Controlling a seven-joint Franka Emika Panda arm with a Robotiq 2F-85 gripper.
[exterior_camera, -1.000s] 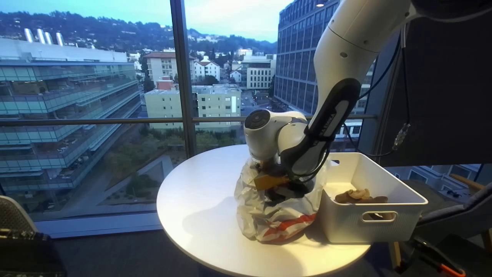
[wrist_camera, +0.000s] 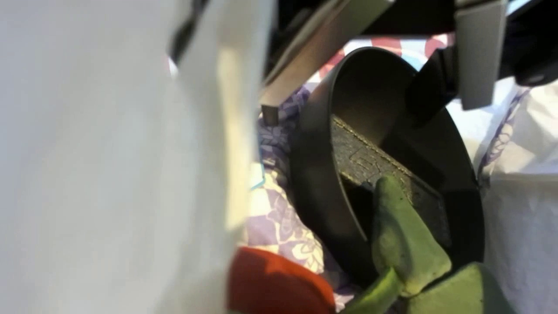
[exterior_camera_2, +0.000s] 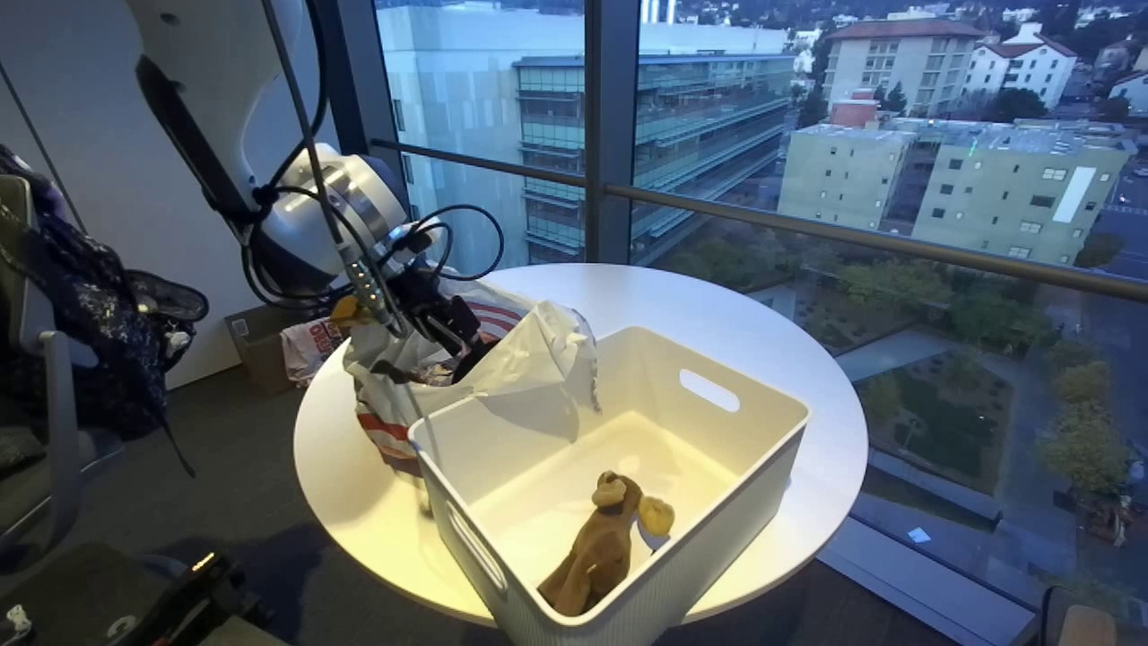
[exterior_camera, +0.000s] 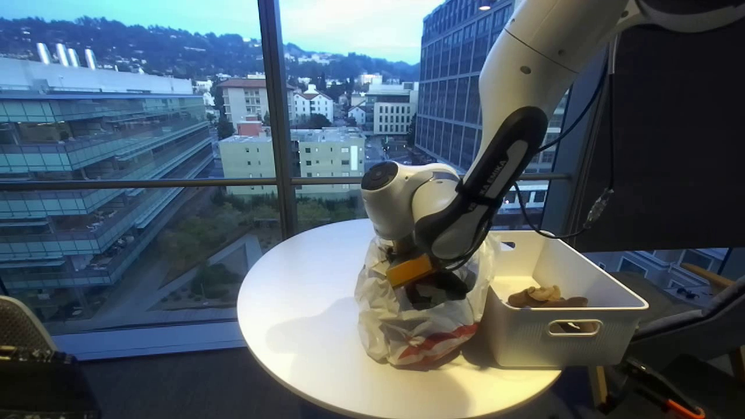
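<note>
In exterior view 1 my gripper (exterior_camera: 429, 292) reaches down into the mouth of a crumpled white plastic bag (exterior_camera: 398, 328) with red print. In the wrist view the fingers (wrist_camera: 478, 57) stand apart, over the upper end of a black, round, hollow object (wrist_camera: 314, 151) with a stitched label inside. Whether they touch it I cannot tell. Below it lie a green, leaf-like piece (wrist_camera: 403, 235) and something red (wrist_camera: 277, 282), on purple-and-white patterned cloth (wrist_camera: 285, 209). The near bag wall blurs the view's left side.
A white bin (exterior_camera_2: 743, 484) stands against the bag on the round table (exterior_camera_2: 732, 296). Inside it lie a brown soft toy (exterior_camera_2: 603, 549) and a small yellowish piece (exterior_camera_2: 656, 515). Bare tabletop lies away from the bin and bag, toward the window.
In exterior view 1 the arm's wrist has shifted slightly left and tilted a little, still over the bag. The bag and bin look unmoved.
</note>
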